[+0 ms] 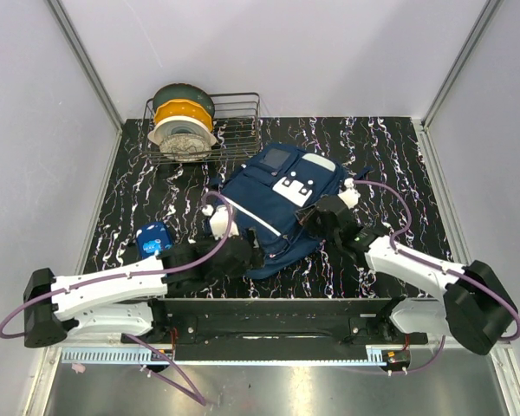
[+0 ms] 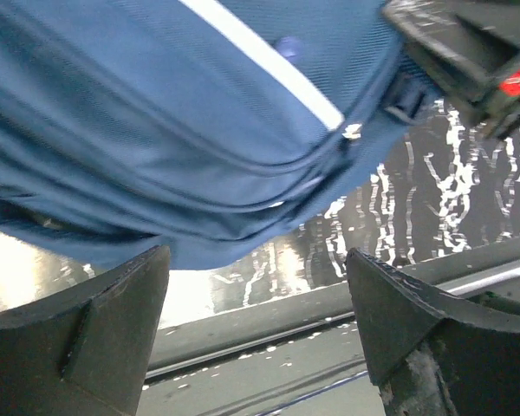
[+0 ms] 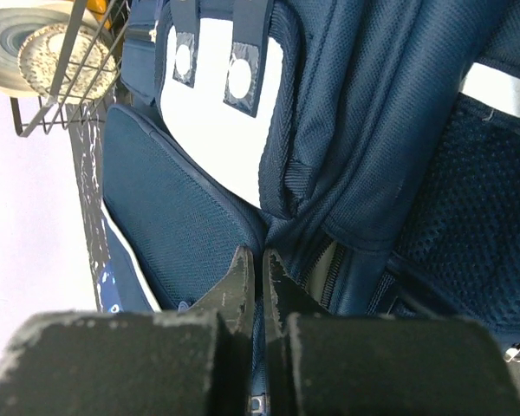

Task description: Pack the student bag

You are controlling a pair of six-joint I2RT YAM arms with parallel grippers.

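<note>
The navy bag (image 1: 269,173) with white patch and stripe lies slanted on the black marbled counter, filling much of both wrist views. My left gripper stands open over the bag's lower edge, nothing between its fingers. My right gripper is shut at a fold beside the white patch (image 3: 217,121); whether fabric is caught between the tips I cannot tell. A small blue item (image 1: 153,238) with white print lies to the left of the bag.
A wire rack (image 1: 238,113) with stacked plates and bowls (image 1: 182,117) stands at the back left. The counter is clear at the back right. The front edge runs just below the bag.
</note>
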